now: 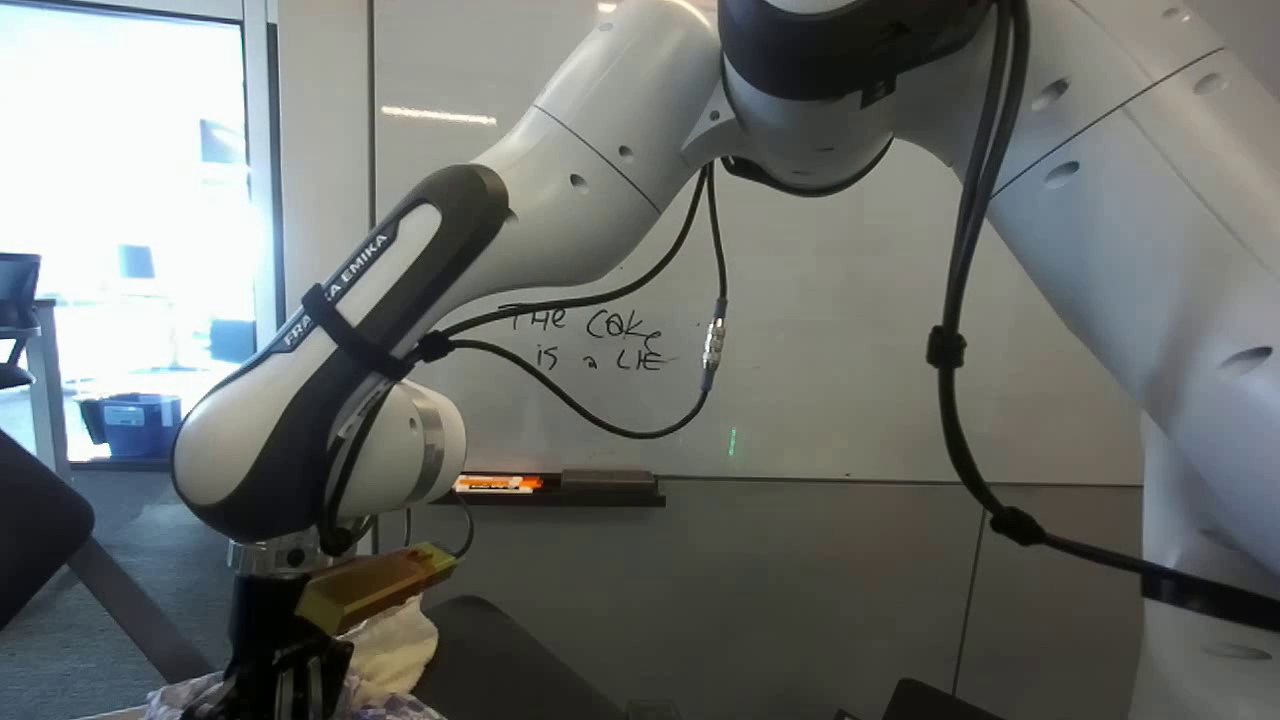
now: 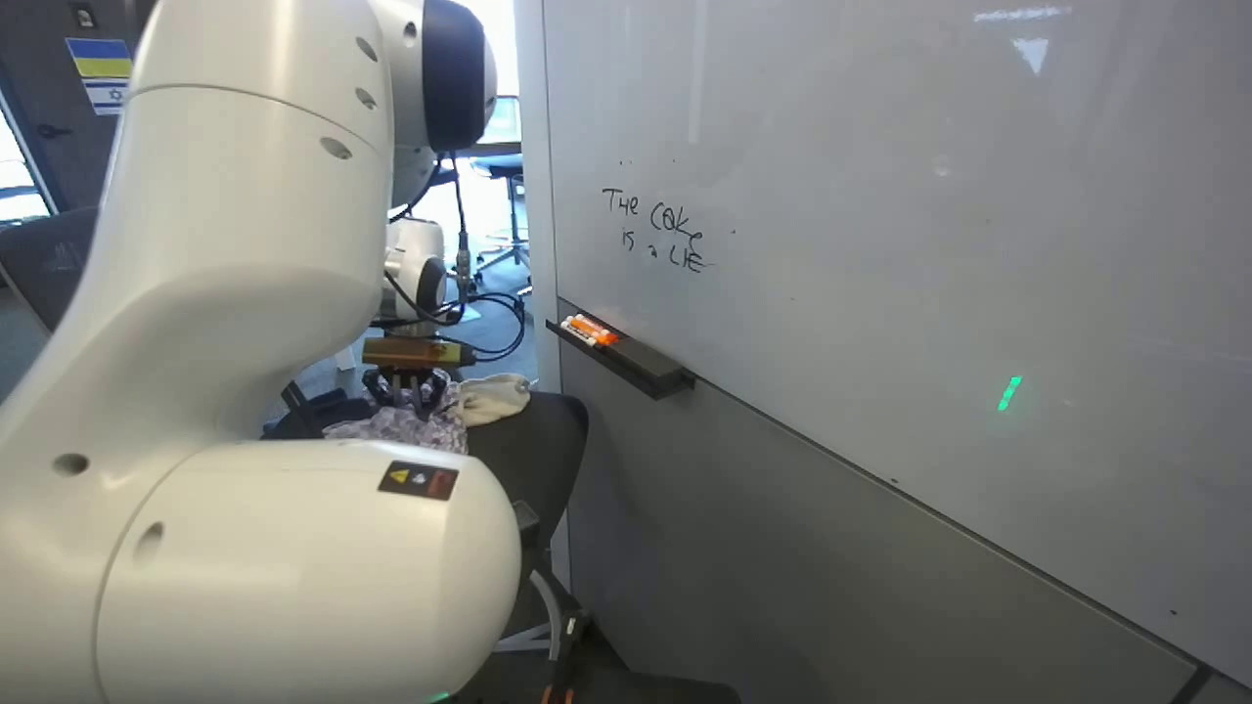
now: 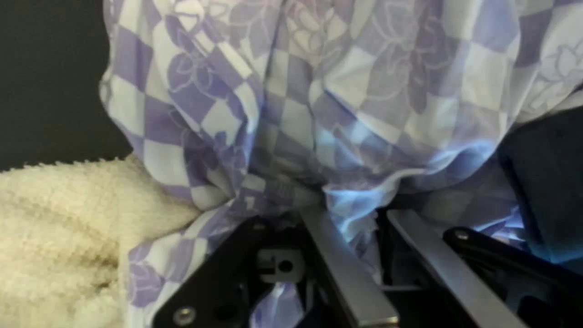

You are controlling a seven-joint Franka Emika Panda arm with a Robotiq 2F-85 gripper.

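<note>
A crumpled purple-and-white checkered cloth with flower outlines [image 3: 339,104] fills most of the wrist view. My gripper is shut on a gathered fold of it, the fabric bunching between the two grey fingers. Beside it on the left lies a cream, fuzzy cloth [image 3: 60,224]. From exterior view 2, the gripper [image 2: 407,397] is low over the patterned cloth [image 2: 399,428], with the cream cloth [image 2: 493,399] just to the right. Exterior view 1 cuts off at the bottom edge, so the fingertips are hidden there.
The cloths lie by a dark chair [image 2: 534,458]. A whiteboard [image 1: 864,348] with a marker ledge [image 1: 600,490] runs along one side. A dark object [image 3: 552,180] borders the patterned cloth on the right. Cables [image 1: 648,430] hang loosely from the arm.
</note>
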